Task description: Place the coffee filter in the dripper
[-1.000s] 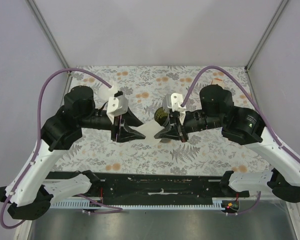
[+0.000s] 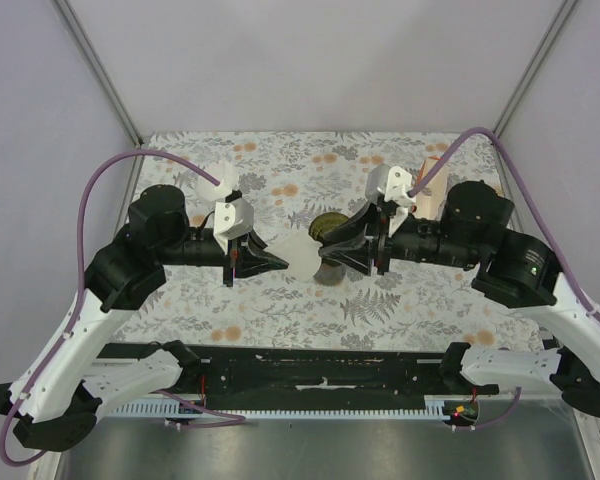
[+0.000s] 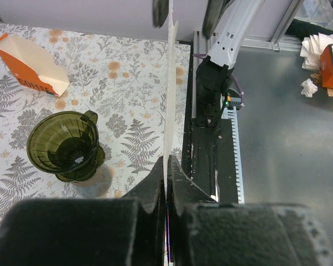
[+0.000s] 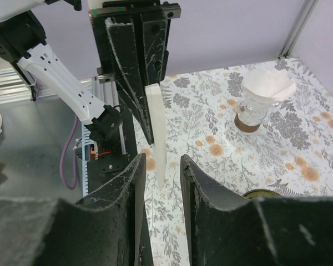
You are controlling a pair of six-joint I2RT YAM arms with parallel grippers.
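Observation:
My left gripper (image 2: pixel 276 258) is shut on a white paper filter (image 2: pixel 300 256), seen edge-on in the left wrist view (image 3: pixel 170 94). My right gripper stands part open just right of the filter, around its edge but with a gap visible between its fingers. The green dripper (image 3: pixel 50 138) stands on the patterned mat behind the filter, partly hidden in the top view. In the right wrist view only its rim (image 4: pixel 261 193) shows.
A clear cup with white filters (image 4: pixel 258 94) stands at the back left of the mat. An orange-and-white coffee box lies at the right. The front of the mat is clear.
My left gripper has shut on the filter since a second ago. My right gripper drew rightward, turning slightly.

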